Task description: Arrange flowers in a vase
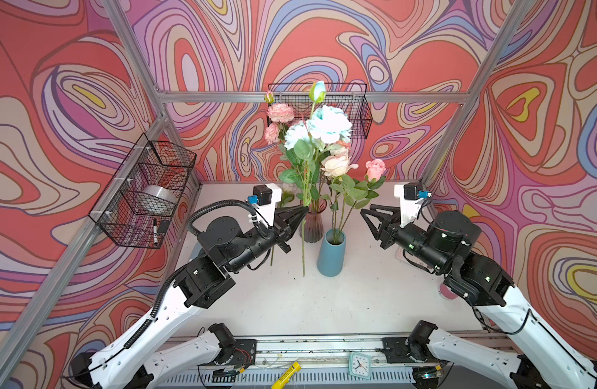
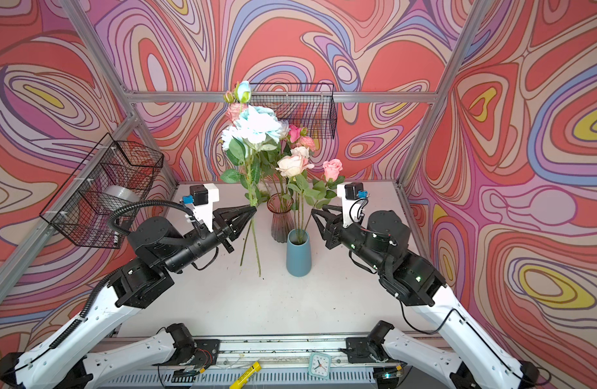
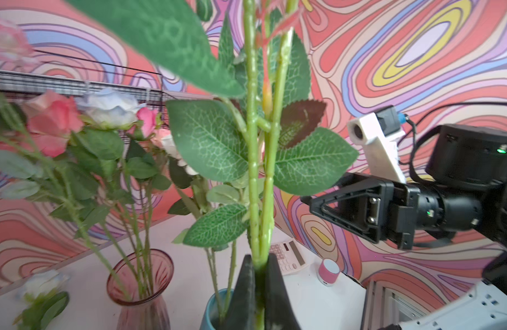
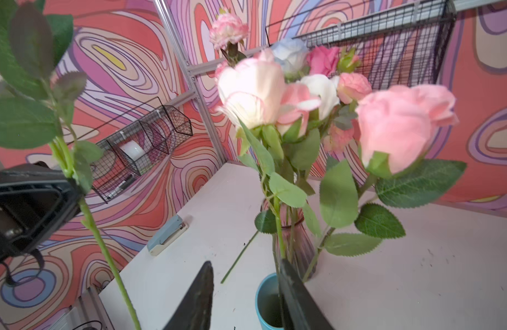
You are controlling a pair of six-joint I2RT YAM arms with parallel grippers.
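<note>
My left gripper (image 1: pixel 301 212) is shut on a green flower stem (image 3: pixel 267 209) topped by a pale blue-white flower (image 1: pixel 330 123), held upright left of the blue vase (image 1: pixel 330 259). The blue vase holds pink and cream roses (image 4: pixel 393 126). Behind it, a ribbed pink glass vase (image 2: pixel 281 227) holds several more flowers. My right gripper (image 1: pixel 369 219) hangs open at the right of the blue vase's flowers, with nothing seen between its fingers.
A loose white flower (image 3: pixel 44 286) lies at the back left. A stapler (image 4: pixel 165 233) is on the left; a calculator (image 3: pixel 286 255) and pink cylinder (image 3: pixel 328 269) are on the right. The front tabletop (image 1: pixel 356 304) is clear.
</note>
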